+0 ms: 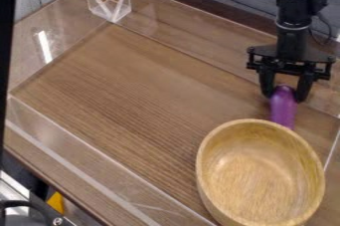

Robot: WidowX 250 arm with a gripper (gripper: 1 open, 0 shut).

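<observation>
The black robot arm reaches down at the right of the camera view, its gripper low over a purple object lying on the wooden surface. The fingers are around or just above the object's far end, which they partly hide; whether they touch it or how far they are open is unclear. A large beige bowl stands just in front of the purple object.
A clear plastic piece is at the back left of the wooden surface. The middle and left of the surface are clear, with a raised edge along the sides.
</observation>
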